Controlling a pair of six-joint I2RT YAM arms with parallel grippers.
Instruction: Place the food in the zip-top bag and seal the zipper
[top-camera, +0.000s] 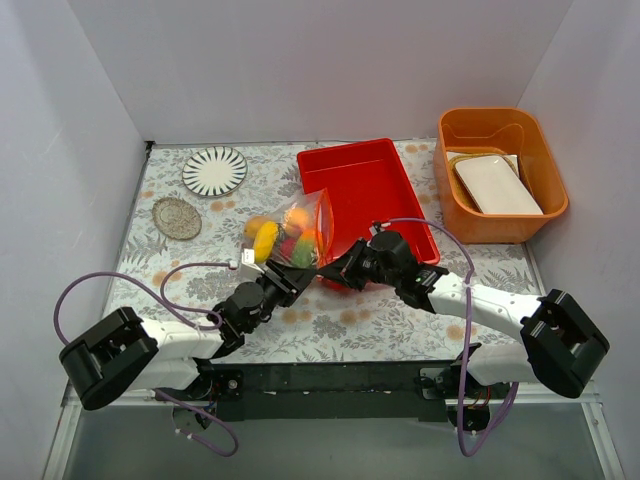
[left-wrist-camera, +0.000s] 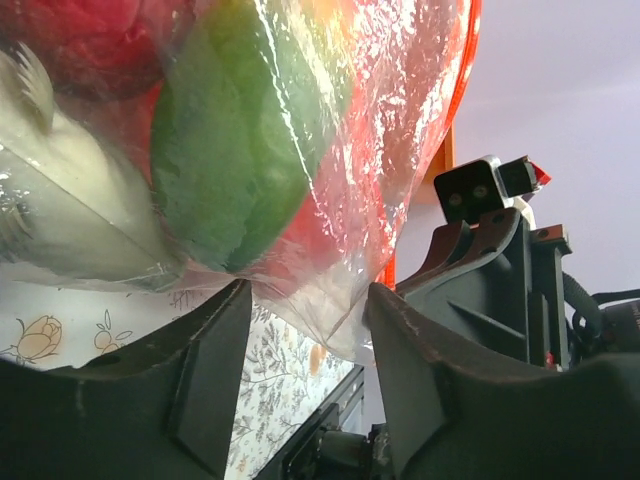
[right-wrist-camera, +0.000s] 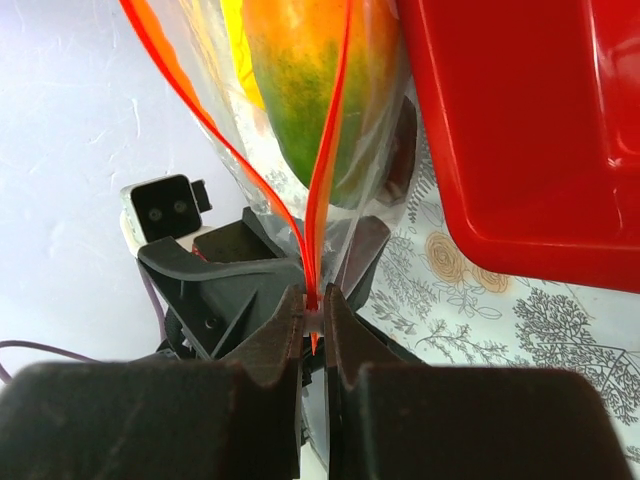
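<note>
The clear zip bag (top-camera: 285, 220) holds several food pieces, yellow, orange, red and green (left-wrist-camera: 240, 140), with an orange zipper along its open side. My left gripper (top-camera: 300, 280) is at the bag's lower corner; in its own view the plastic lies between its part-open fingers (left-wrist-camera: 305, 315). My right gripper (top-camera: 335, 270) is at the zipper's end; in its view the two orange strips (right-wrist-camera: 328, 150) converge between its fingertips, which are close together on them.
The red tray (top-camera: 360, 190) lies just to the right of the bag. An orange bin (top-camera: 450, 200) with plates stands at back right. A striped plate (top-camera: 214, 172) and a round mat (top-camera: 176, 218) lie at the left. The front table is mostly clear.
</note>
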